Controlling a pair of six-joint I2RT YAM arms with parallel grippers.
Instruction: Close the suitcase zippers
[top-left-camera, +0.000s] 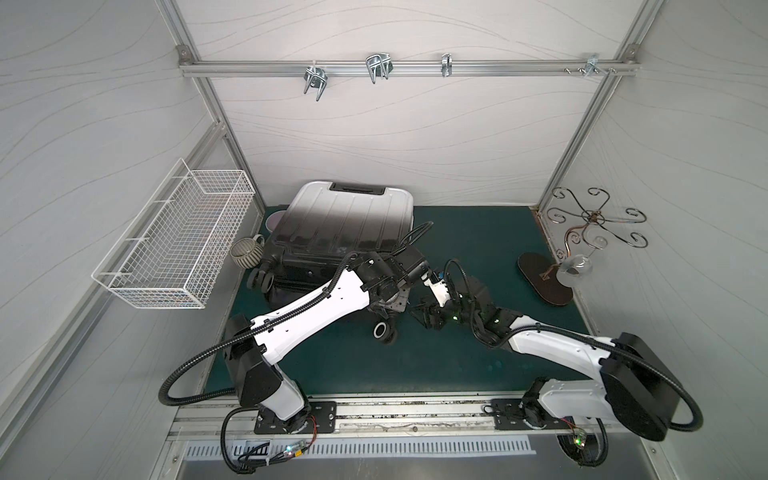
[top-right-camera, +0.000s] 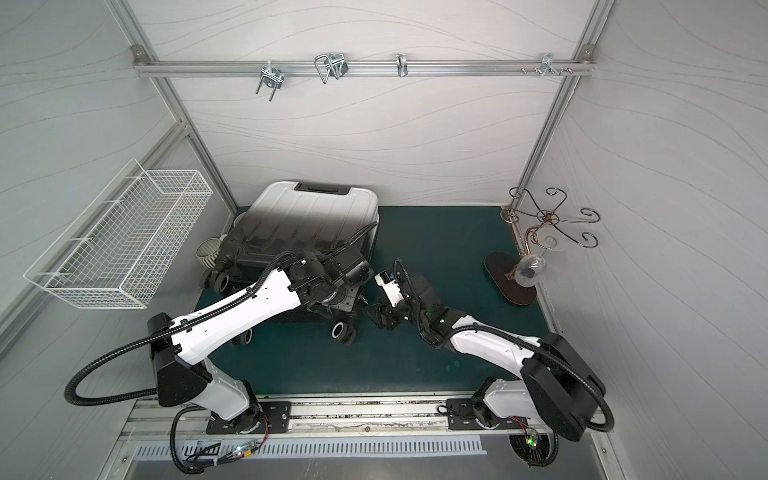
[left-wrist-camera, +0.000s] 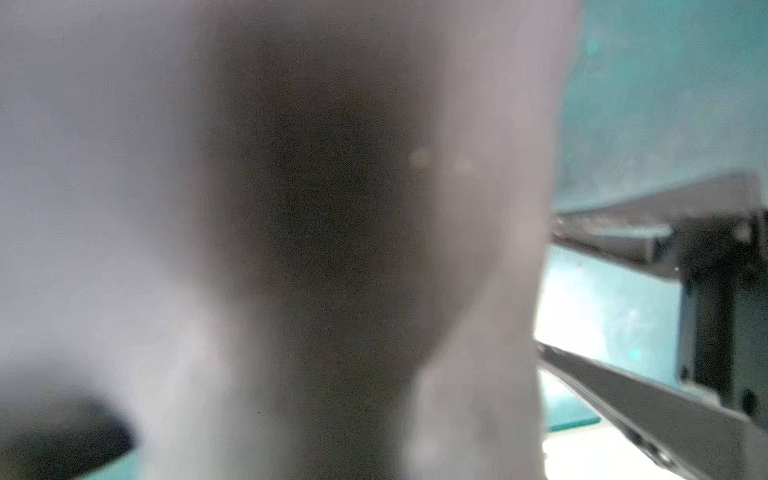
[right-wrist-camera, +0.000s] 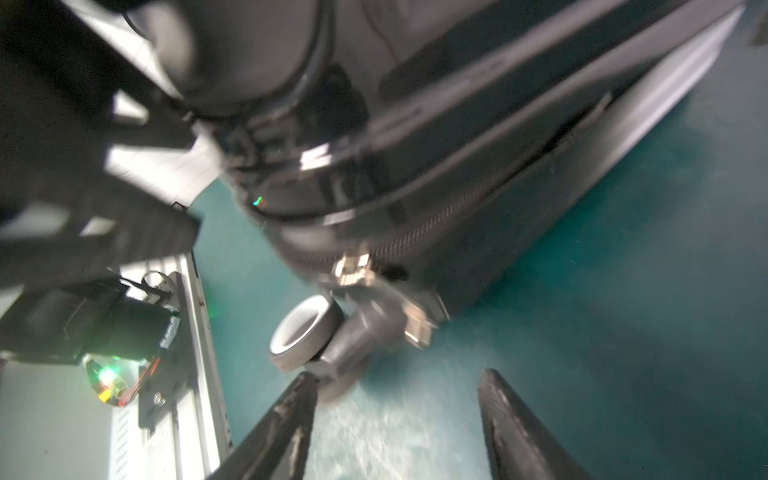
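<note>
The suitcase, white fading to black, lies near the back left, turned askew with a corner wheel facing my arms. In the right wrist view its zipper seam runs up the side, with a dark gap towards the far end. Two metal pieces sit at the near corner. My right gripper stands open just short of that corner, nothing between its fingers. My left arm's wrist covers the suitcase's near right corner; its fingertips are hidden, and a close grey blur fills most of its wrist view.
The two wrists are very close together. A striped mug stands left of the suitcase. On the right is a wire stand with a dark oval base. A white wire basket hangs on the left wall. The front of the green table is clear.
</note>
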